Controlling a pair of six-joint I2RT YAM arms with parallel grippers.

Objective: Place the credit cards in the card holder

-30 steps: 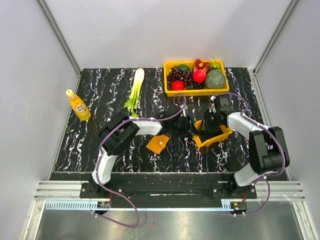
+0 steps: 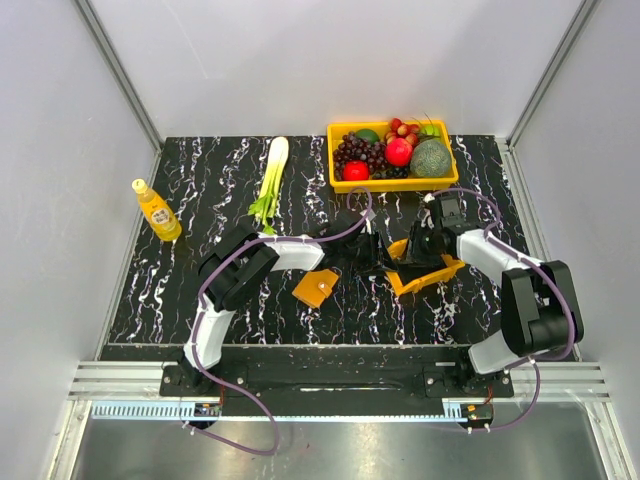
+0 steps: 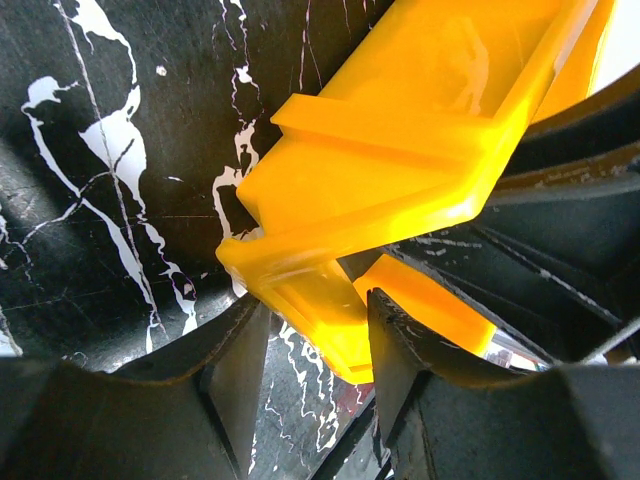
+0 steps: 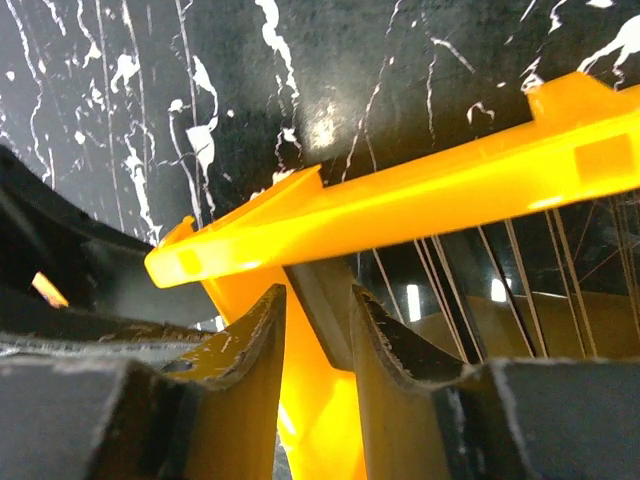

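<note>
An orange card holder point(image 2: 314, 288) lies flat on the marble table below my left arm. A yellow tray point(image 2: 430, 280) with a dark interior sits right of it. My left gripper point(image 2: 375, 258) is at the tray's left end; in the left wrist view its fingertips lie against the yellow plastic corner, part open. My right gripper point(image 2: 418, 250) is over the tray; in the right wrist view its fingertips stand apart beside the tray's yellow wall point(image 4: 460, 170). I cannot make out any cards.
A yellow crate of fruit point(image 2: 338, 182) stands at the back. A celery bunch point(image 2: 270, 180) lies behind my left arm, and a yellow bottle point(image 2: 160, 215) is at the far left. The front-left table is clear.
My right arm has shifted very slightly over the tray. My left arm looks unchanged.
</note>
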